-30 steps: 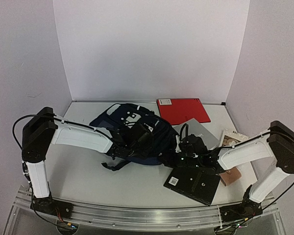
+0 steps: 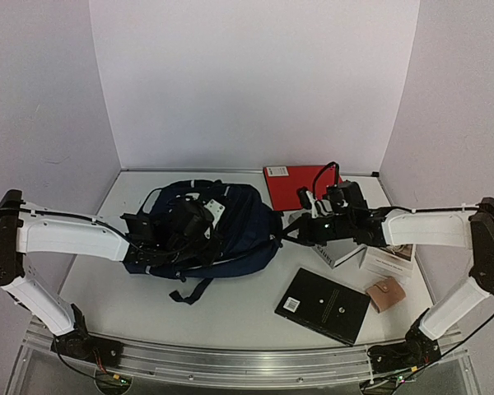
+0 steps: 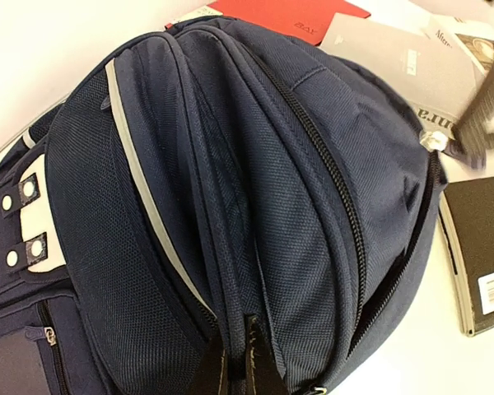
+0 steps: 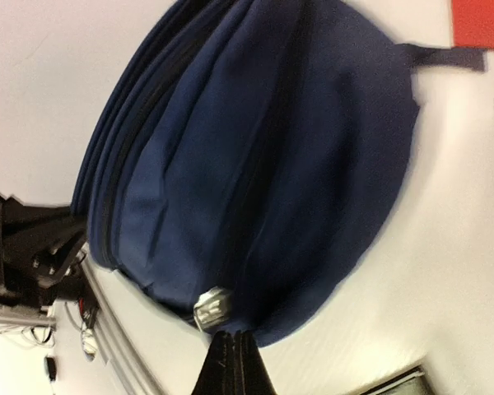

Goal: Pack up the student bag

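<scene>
The navy student bag point(image 2: 245, 218) lies on its side on the left half of the table. In the left wrist view, my left gripper is shut on a fold of the bag's edge beside a zipper. At the bag's right end, my right gripper is shut. The silver zipper pull point(image 4: 212, 309) appears just past its fingertips, blurred; I see nothing clearly pinched. A zipper gap point(image 3: 399, 271) runs below that pull. A black book point(image 2: 323, 306) lies in front of the right arm, with a brown wallet point(image 2: 385, 294) beside it.
A red folder point(image 2: 292, 188) lies at the back. A grey flat item point(image 2: 339, 252) and a pale printed box point(image 2: 389, 262) are partly under the right arm. A dark strap point(image 2: 193, 290) trails from the bag. Free table lies at front left.
My left gripper has moved left, tilting the bag back. The right gripper has moved slightly up and back.
</scene>
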